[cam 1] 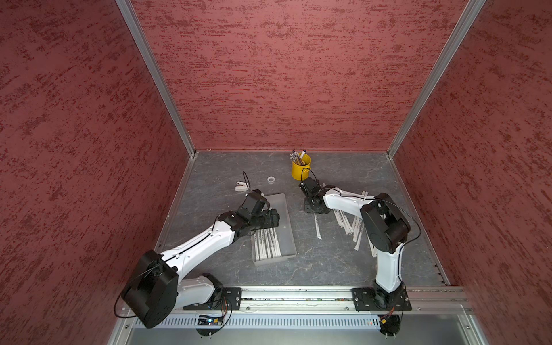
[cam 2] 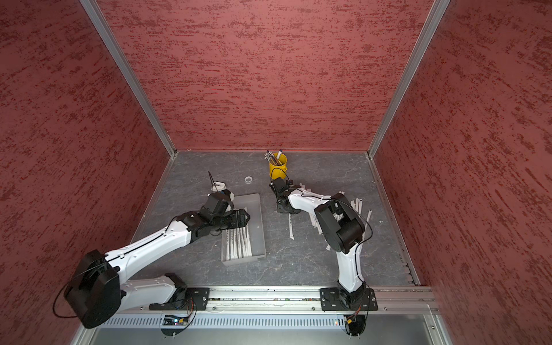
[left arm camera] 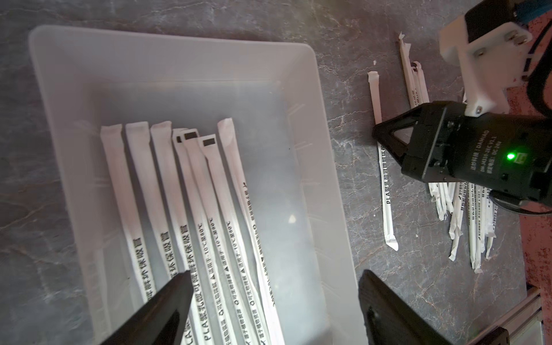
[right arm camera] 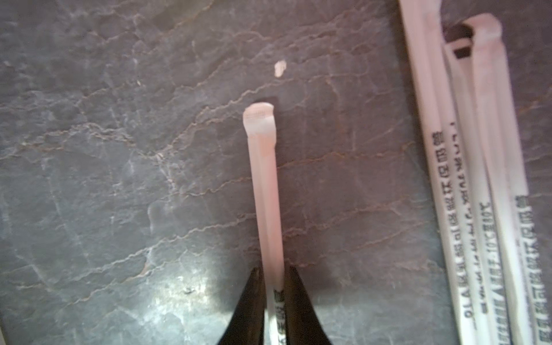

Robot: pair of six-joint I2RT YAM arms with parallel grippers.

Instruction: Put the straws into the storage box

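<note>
The translucent storage box (left arm camera: 304,172) holds several paper-wrapped straws (left arm camera: 138,207) lying lengthwise, mostly toward its left. My left gripper is open above the box, nothing held. To the box's right, one loose straw (right arm camera: 261,189) lies apart from a larger pile of straws (right arm camera: 437,172). My right gripper is down over that single straw, which runs between its narrowly spaced fingers; whether they pinch it is unclear.
A yellow cup (cam 1: 300,171) with utensils stands at the back. A white tape ring (cam 1: 270,179) and a small white item (cam 1: 240,186) lie behind the box, toward the left. Grey table shows around them.
</note>
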